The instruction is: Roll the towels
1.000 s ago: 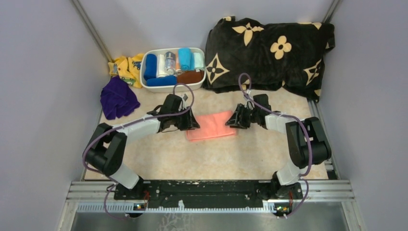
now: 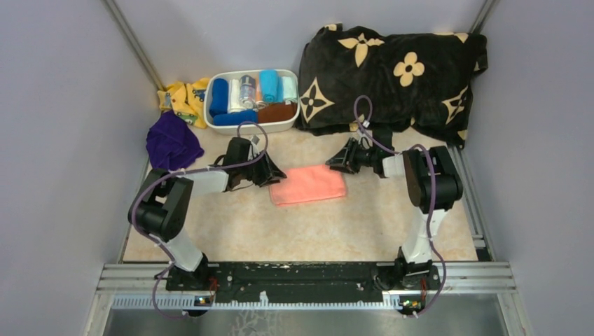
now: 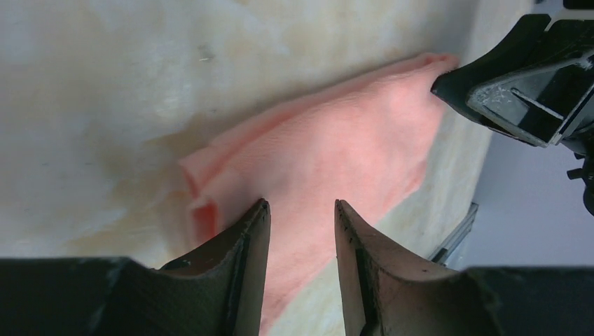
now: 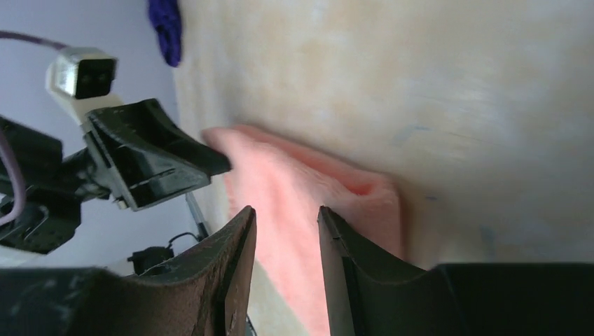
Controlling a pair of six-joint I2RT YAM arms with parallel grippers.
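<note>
A folded pink towel [image 2: 307,187] lies flat in the middle of the table, its back edge slightly raised in both wrist views. My left gripper [image 2: 278,178] is at the towel's left back corner; in the left wrist view its fingers [image 3: 238,280] stand apart over the cloth. My right gripper [image 2: 335,165] is at the right back corner, and in the right wrist view its fingers [image 4: 343,280] are also parted over the towel. Neither shows cloth clearly gripped between the fingertips.
A white bin [image 2: 210,112] of rolled towels, a purple cloth [image 2: 171,143] and a yellow cloth [image 2: 182,101] lie back left. A black patterned blanket [image 2: 378,84] fills the back right. The front table is clear.
My left gripper has shifted slightly toward the back.
</note>
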